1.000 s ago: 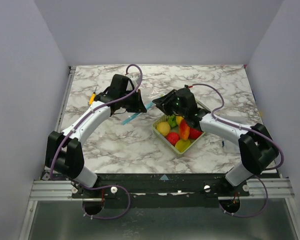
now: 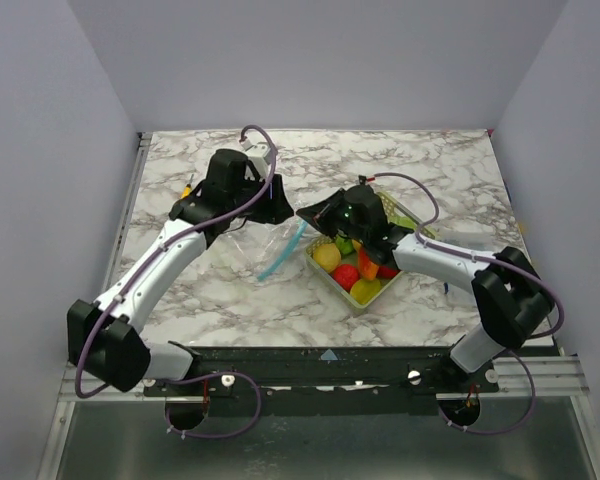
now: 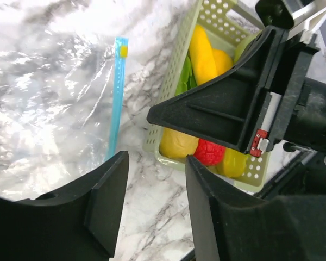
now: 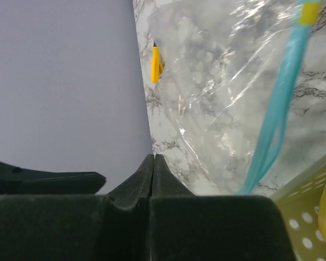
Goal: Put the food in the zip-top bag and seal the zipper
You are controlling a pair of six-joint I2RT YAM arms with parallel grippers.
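A clear plastic bag (image 3: 49, 109) lies on the table, its blue zipper strip (image 3: 118, 92) with a yellow slider (image 3: 124, 51) along the side facing the basket. In the right wrist view, the strip (image 4: 277, 103) parts into two strands near its lower end. My left gripper is open and empty, its fingers apart over the table. Just beside it, my right gripper is shut with nothing showing between its fingertips; the strip passes clear of them. Fruit and vegetables fill the basket, among them a yellow fruit (image 2: 327, 257), a red one (image 2: 346, 275) and a lemon-yellow one (image 2: 364, 291).
The pale green perforated basket (image 2: 324, 281) stands right of the bag, partly under my right arm. Both grippers nearly touch in the top view. A yellow object (image 4: 155, 65) lies at the table's left edge. The front left of the table is clear.
My right gripper went from open to shut by the zipper strip and moved slightly left. My left gripper opened and shifted, and the strip now lies steeper, out of both grippers.
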